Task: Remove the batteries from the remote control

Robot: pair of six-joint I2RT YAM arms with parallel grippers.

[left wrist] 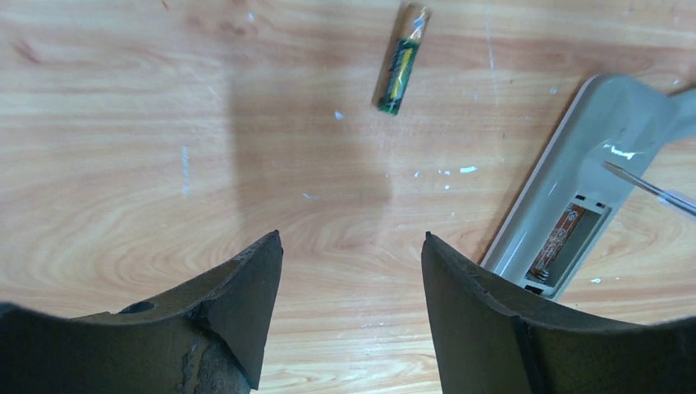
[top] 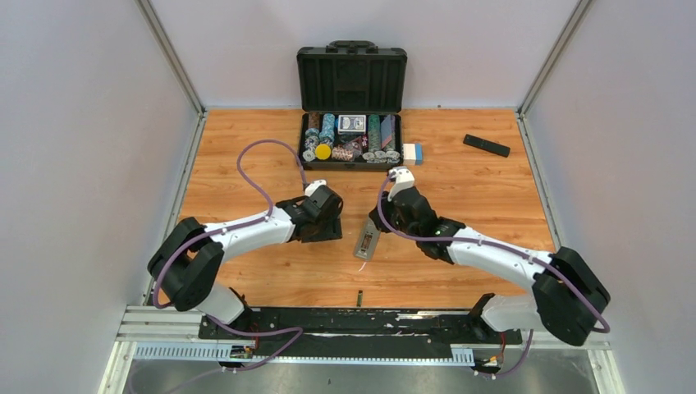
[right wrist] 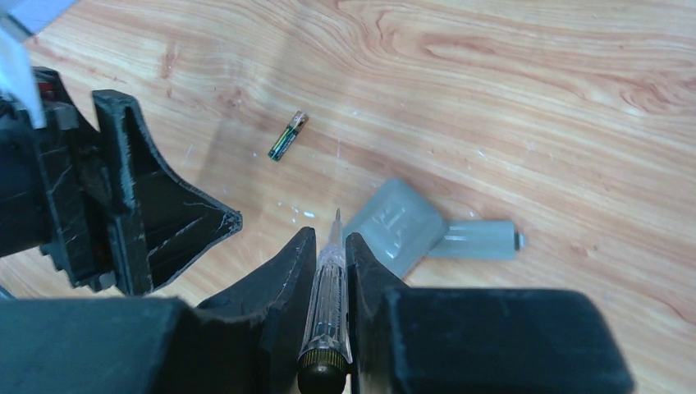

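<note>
The grey remote control lies on the table between my two arms, its battery compartment uncovered. In the left wrist view, a copper-coloured strip shows inside that slot, but no battery. Two loose green-and-gold batteries rest on the table, apart from the remote, one of them at the front edge. My left gripper is open over bare wood left of the remote, nothing between its fingers. My right gripper is shut on a thin pointed tool with a clear handle. The tool's tip appears over the remote; whether it touches cannot be told.
An open black case with chips and cards stands at the back, a small white-and-blue box beside it. A black bar-shaped object lies at the back right. Wood on both outer sides is free.
</note>
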